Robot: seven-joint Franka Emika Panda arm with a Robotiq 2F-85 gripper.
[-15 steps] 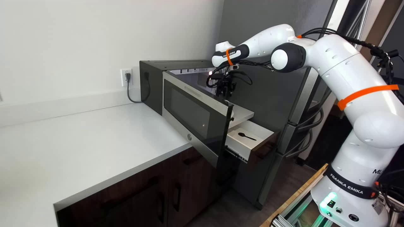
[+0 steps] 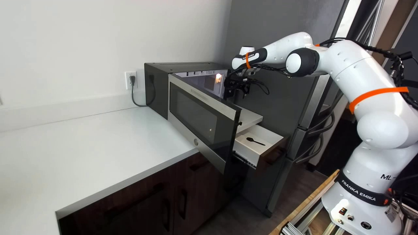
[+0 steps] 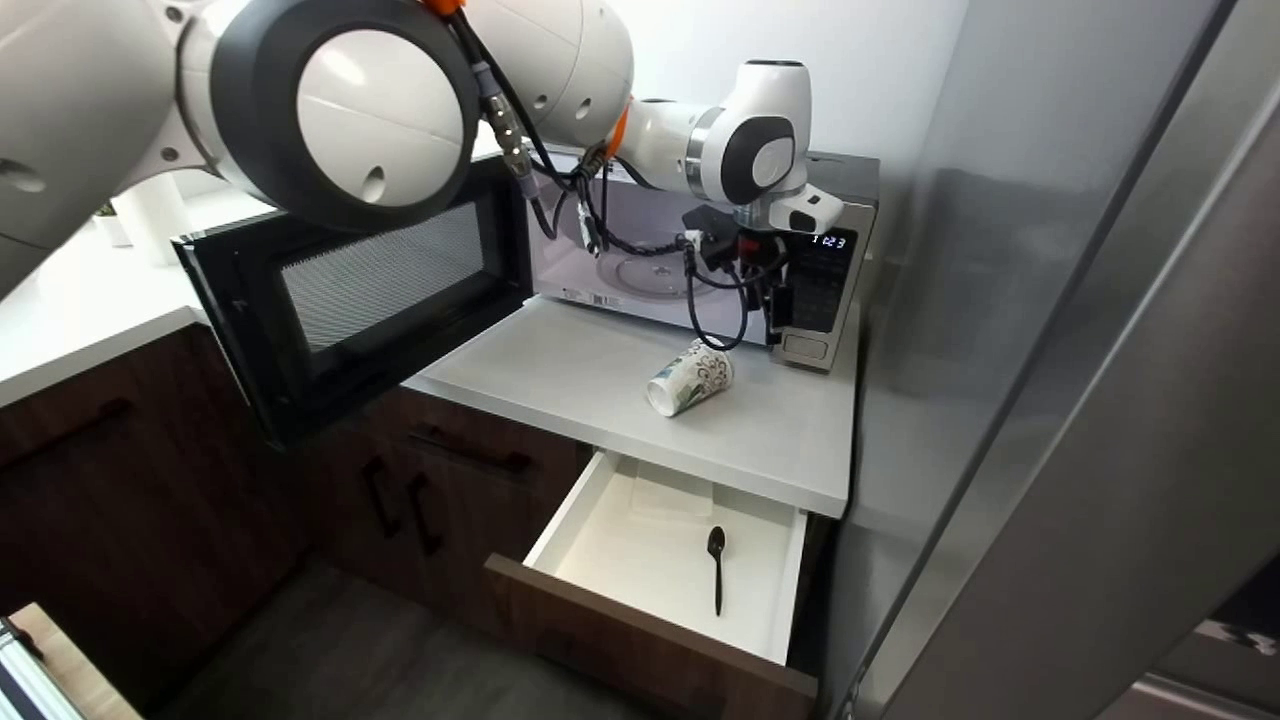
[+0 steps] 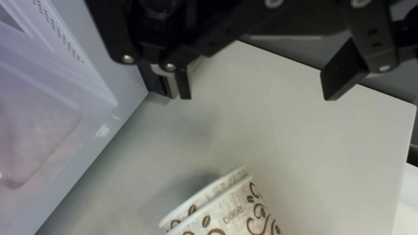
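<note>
Patterned paper cups, two nested by their doubled rims, lie on their side on the white counter, partly cut off at the bottom of the wrist view. In exterior view 2 the cups rest in front of the microwave, whose door is swung open. My gripper is open above the counter, its fingers wide apart with nothing between them, and the cups lie apart from it. Seen from exterior view 2, the gripper is in front of the microwave's right side, partly hidden by cables.
Below the counter a drawer stands pulled out, with a black spoon inside. A grey refrigerator closes off the right side. The long counter left of the microwave is mostly clear where it shows, with a few things standing on it.
In exterior view 1, my hand has moved right, with its wrist slightly lower. The green light on the arm's base has gone out. Drawer, spoon and microwave door look unchanged.
</note>
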